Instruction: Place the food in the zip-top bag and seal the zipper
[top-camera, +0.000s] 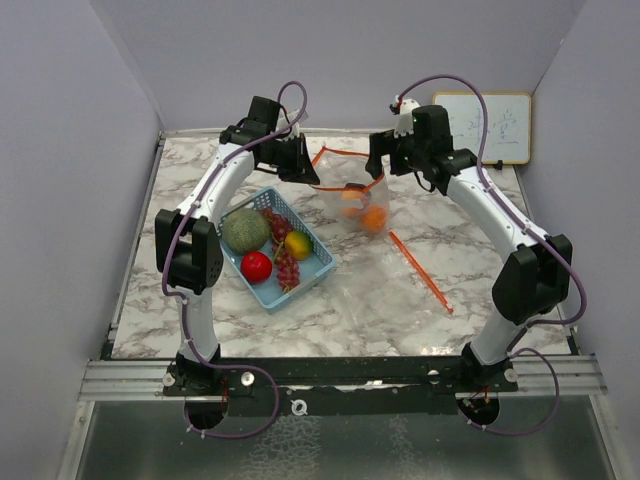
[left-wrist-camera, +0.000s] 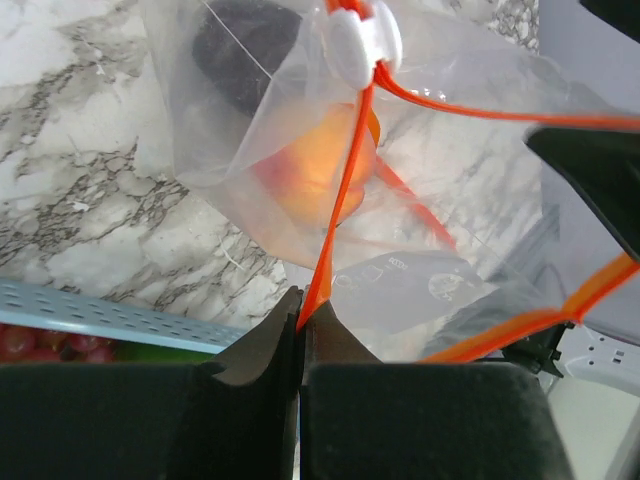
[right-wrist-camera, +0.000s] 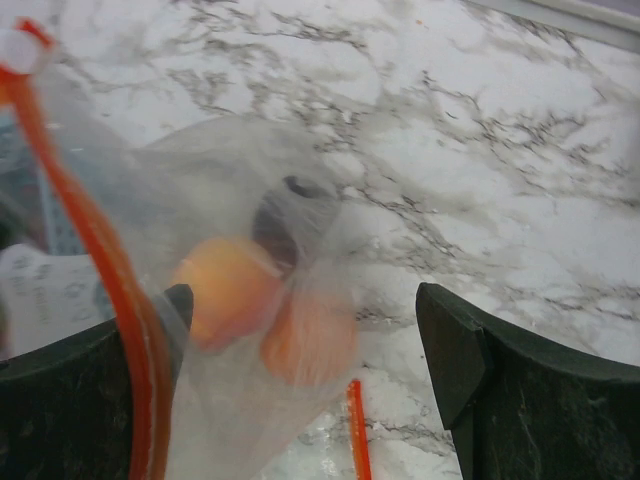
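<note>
The clear zip bag (top-camera: 338, 168) stands with its orange-edged mouth spread. Inside it are two orange-coloured fruits (top-camera: 374, 218) and a dark item (left-wrist-camera: 245, 50), blurred through the plastic. My left gripper is shut on the bag's orange zipper edge (left-wrist-camera: 338, 220). A white slider (left-wrist-camera: 362, 45) sits farther along that edge. At the bag's right side, my right gripper is open, its fingers wide apart. In the right wrist view an orange edge (right-wrist-camera: 110, 260) crosses in front of one finger; whether they touch, I cannot tell.
A blue basket (top-camera: 262, 298) on the left holds a melon (top-camera: 245, 230), grapes (top-camera: 286, 268), a red fruit (top-camera: 256, 266) and a yellow-green fruit (top-camera: 298, 245). Another clear bag with an orange strip (top-camera: 420, 272) lies flat at front right. A whiteboard (top-camera: 485, 125) stands behind.
</note>
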